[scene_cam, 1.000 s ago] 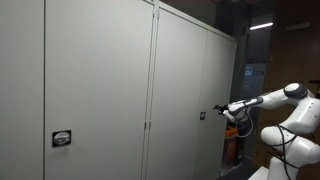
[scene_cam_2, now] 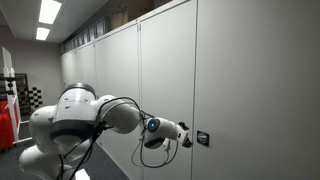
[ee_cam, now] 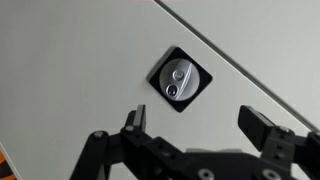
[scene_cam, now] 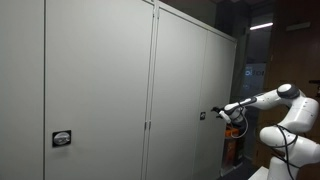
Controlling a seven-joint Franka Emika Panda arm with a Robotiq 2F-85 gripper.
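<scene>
A tall grey cabinet door [ee_cam: 90, 60] fills most of the wrist view. On it, a round silver lock or handle [ee_cam: 180, 79] sits in a black square plate, showing tilted in the picture. My gripper is open, its dark fingers spread at the lower edge of that view with nothing between them. From the side, the gripper [scene_cam_2: 186, 135] appears close to the cabinet front, beside the black lock plate [scene_cam_2: 203, 138]. Whether it touches the door cannot be told.
Another lock [scene_cam: 61, 138] is on the cabinet's far left door. Door seams run vertically. Behind the arm [scene_cam: 265, 100] something orange [scene_cam: 231, 150] stands near the cabinet's right end. A red item [scene_cam_2: 8, 120] is at the far left.
The cabinet doors look unchanged.
</scene>
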